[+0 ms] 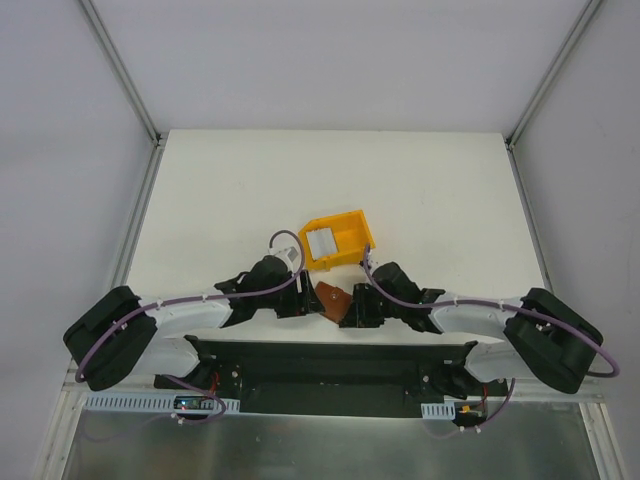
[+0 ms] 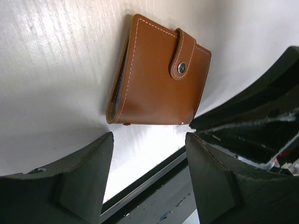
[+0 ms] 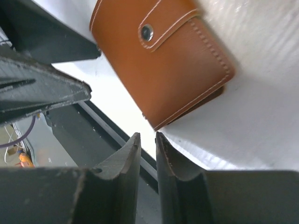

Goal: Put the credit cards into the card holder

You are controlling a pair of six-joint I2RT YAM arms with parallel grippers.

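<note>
The brown leather card holder lies closed on the white table, its snap strap fastened; a dark gap shows along one side. My left gripper stands open at the holder's near edge, with nothing between its fingers. At the holder's near corner, my right gripper has its fingertips drawn close together, with only a narrow gap. Whether the holder's corner is between those tips is hard to tell. A pale flat piece, possibly the cards, lies in the yellow box behind the holder.
The table's front edge runs close in front of both grippers, with a dark gap beyond it. Both arms flank the holder closely. The back and sides of the white table are clear.
</note>
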